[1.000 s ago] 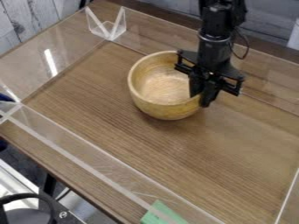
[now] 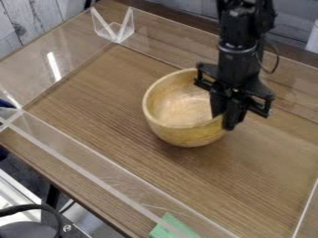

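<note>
A black robot arm hangs from the top right of the camera view, its gripper (image 2: pixel 233 110) at the right rim of a yellow-tan bowl (image 2: pixel 174 121) in the middle of the wooden table (image 2: pixel 87 130). The bowl is somewhat tilted, its right rim at the fingers. The fingertips are blurred and partly hidden by the rim, so I cannot tell for sure whether they are shut on it.
A clear angular object (image 2: pixel 114 23) is at the top left. A green item (image 2: pixel 170 226) and a dark cable (image 2: pixel 32 214) are along the bottom edge. The left and lower right of the table are clear.
The gripper and bowl have moved down, toward the bottom of the view, and slightly right. The arm appears larger and lower.
</note>
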